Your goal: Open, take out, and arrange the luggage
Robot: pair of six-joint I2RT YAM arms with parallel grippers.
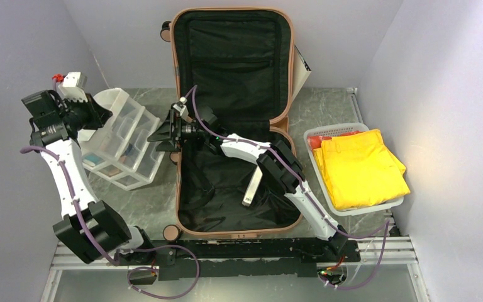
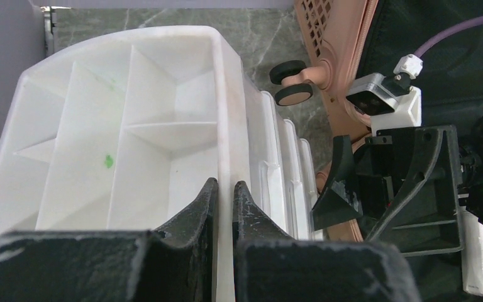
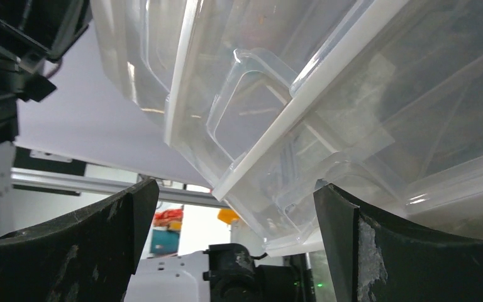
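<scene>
A tilted white, translucent drawer organizer (image 1: 122, 145) stands left of the open suitcase (image 1: 207, 182). My left gripper is shut on its upper rim, over compartments that show empty in the left wrist view. My right gripper is open beside the stacked clear drawers, above the suitcase's left edge; nothing shows held between its fingers. A long white bar-shaped item (image 1: 253, 185) lies in the suitcase's base, and the suitcase lid stands raised at the back.
A plastic basket (image 1: 317, 176) with folded yellow cloth (image 1: 358, 170) and red items sits at the right. Bare floor shows at the front left. Grey walls (image 1: 431, 119) close in both sides and the back.
</scene>
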